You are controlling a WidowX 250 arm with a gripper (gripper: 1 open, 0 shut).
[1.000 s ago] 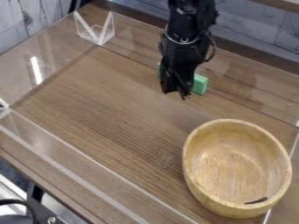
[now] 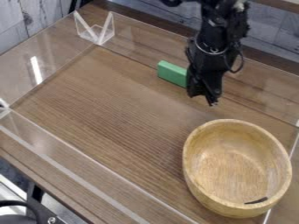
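My black gripper (image 2: 200, 93) reaches down from the top right over the wooden table. Just left of it and partly behind it lies a green block (image 2: 173, 73). The fingers look close together, with no object visible between them; whether they touch the block is unclear.
A large round tan bowl (image 2: 233, 140) fills the lower right, with a small dark item inside near its front. A clear plastic piece (image 2: 96, 28) stands at the back left. The left and middle of the wooden table (image 2: 93, 114) are bare.
My gripper has moved to the right, from left of the block's middle to its right side, uncovering the block's left end.
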